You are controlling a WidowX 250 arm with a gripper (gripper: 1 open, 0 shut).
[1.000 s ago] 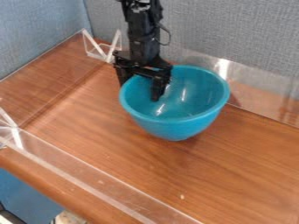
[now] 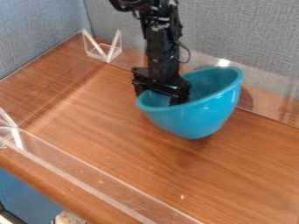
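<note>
A turquoise plastic bowl (image 2: 204, 116) sits on the wooden table toward the back right, tipped with its opening leaning up and to the left. The black gripper (image 2: 162, 87) reaches down from the top and is at the bowl's upper left rim, partly inside it. Its fingertips are hidden or too dark to tell whether they are closed on the rim.
Clear plastic edging runs along the table's back (image 2: 270, 106) and front left, with white corner brackets (image 2: 103, 48) at the back left. The wooden surface (image 2: 82, 105) is otherwise clear. Grey padded walls stand behind.
The bowl has shifted right and become more tilted. The gripper has moved slightly right and down along with it.
</note>
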